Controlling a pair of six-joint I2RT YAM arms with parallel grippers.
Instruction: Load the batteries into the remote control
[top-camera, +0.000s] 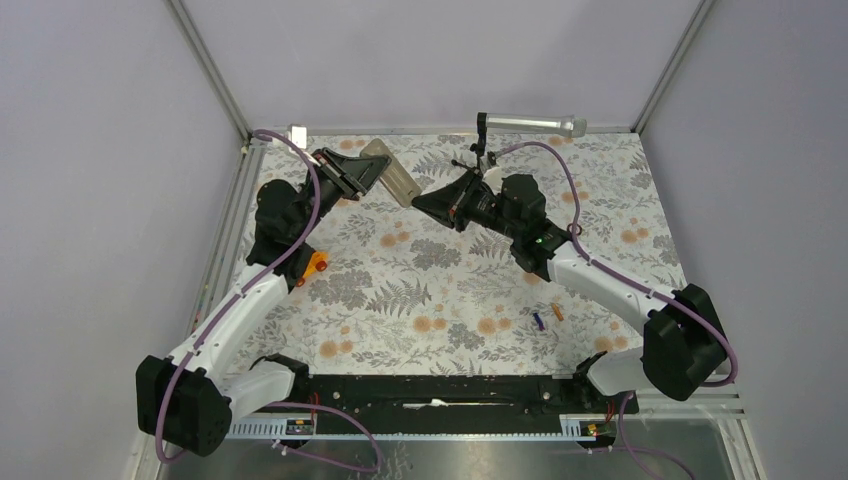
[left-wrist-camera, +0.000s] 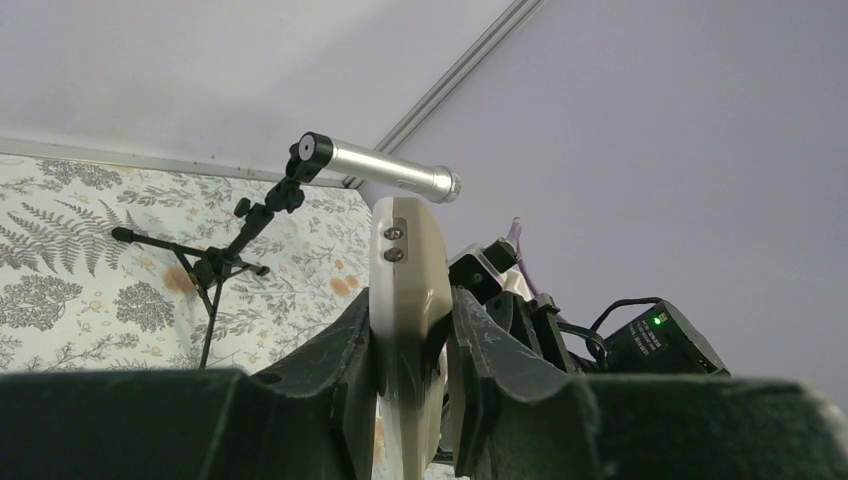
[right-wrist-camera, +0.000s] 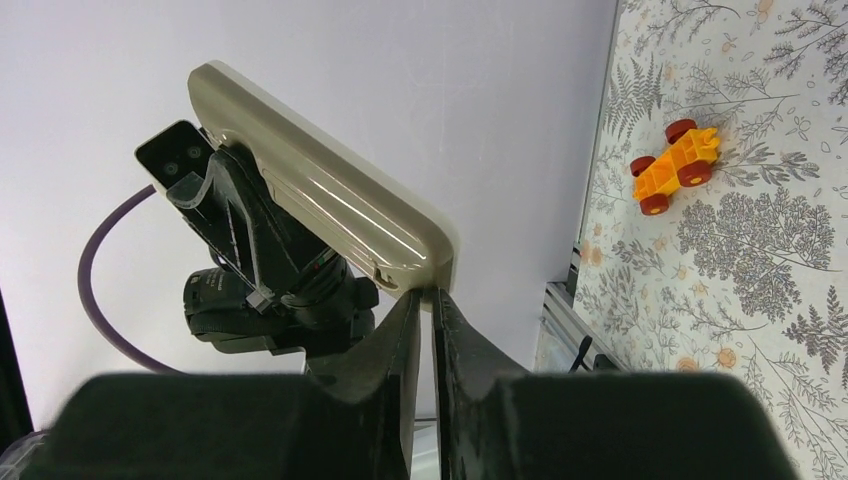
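Observation:
The beige remote control (top-camera: 391, 174) is held in the air between both arms. My left gripper is shut on it; in the left wrist view its narrow edge with two screws faces the camera. My right gripper has its fingertips closed at the remote's lower end, seen long side on in the right wrist view (right-wrist-camera: 320, 180). Two small batteries, one purple (top-camera: 539, 322) and one orange (top-camera: 557, 311), lie on the patterned mat at the lower right.
A yellow toy car with red wheels is on the mat at left. A silver cylinder on a black tripod (left-wrist-camera: 385, 165) stands at the back right. The middle front of the mat (top-camera: 430, 300) is clear.

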